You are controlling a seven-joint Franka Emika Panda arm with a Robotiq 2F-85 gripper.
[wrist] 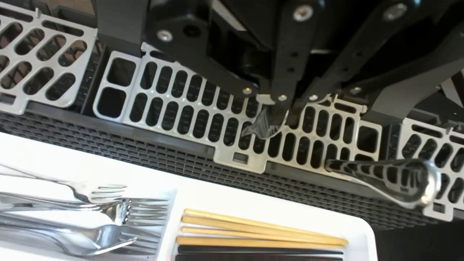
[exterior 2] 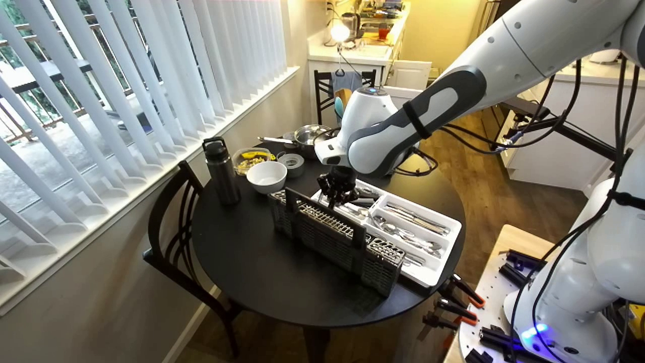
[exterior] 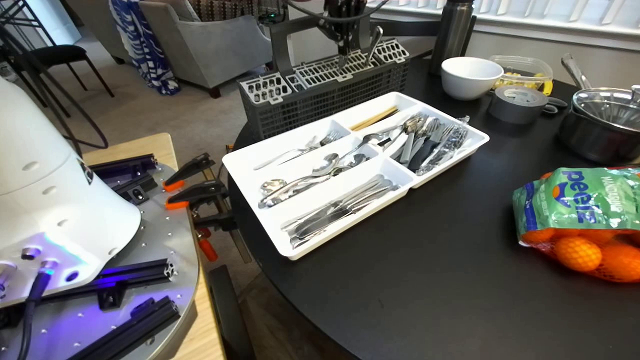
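My gripper is shut above the middle section of the grey dishwasher cutlery basket (exterior: 324,90). A small silvery, striped piece (wrist: 260,126) shows at its fingertips; whether it is a held utensil or part of a finger is unclear. Right of the gripper in the wrist view, a shiny utensil handle (wrist: 391,178) sticks up at a slant from a slot in the basket's lid. Alongside the basket lies a white cutlery tray (exterior: 264,231). Its compartments hold forks (wrist: 139,213), spoons (exterior: 327,165), knives (exterior: 342,210), chopsticks (wrist: 261,232) and mixed utensils (exterior: 429,141).
A white bowl (exterior: 471,78), tape roll (exterior: 517,105), dark bottle (exterior 2: 221,172) and pot (exterior: 600,129) stand beyond the basket and tray. A bag of mandarins (exterior: 579,222) lies on the black table (exterior: 456,288). The basket's tall handle (exterior 2: 326,218) rises close to the gripper.
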